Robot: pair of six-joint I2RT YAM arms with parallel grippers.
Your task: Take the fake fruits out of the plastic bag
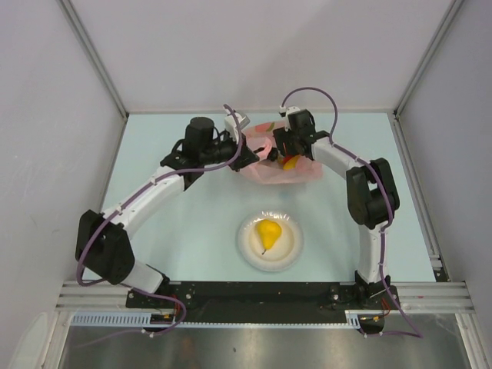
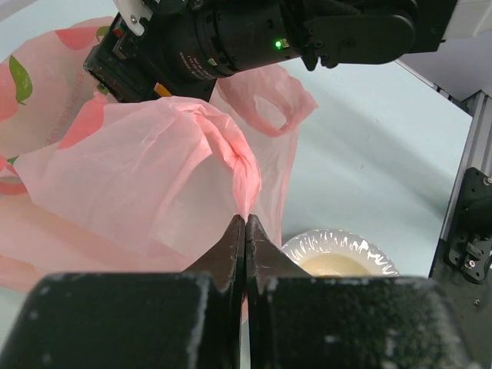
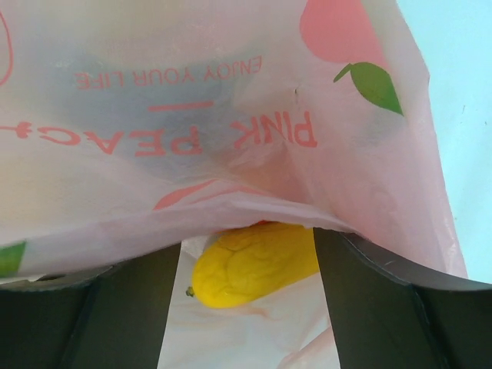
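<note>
The pink plastic bag (image 1: 278,173) lies at the back of the table. A gathered strip of its rim is pinched in my left gripper, shut and holding that edge up. My right gripper reaches into the bag's mouth with its fingers open. Beyond the gap between its fingers lies a long yellow fruit (image 3: 254,265), its right end hidden by one finger. A printed bag wall hangs over it. From above, yellow and red fruit (image 1: 290,162) shows inside the bag. A yellow pear (image 1: 268,233) rests on the white plate (image 1: 250,255).
The plate stands on the front middle of the table (image 1: 192,246). Both arms meet closely over the bag, the right one crossing its back side. Table to the left and right of the plate is bare.
</note>
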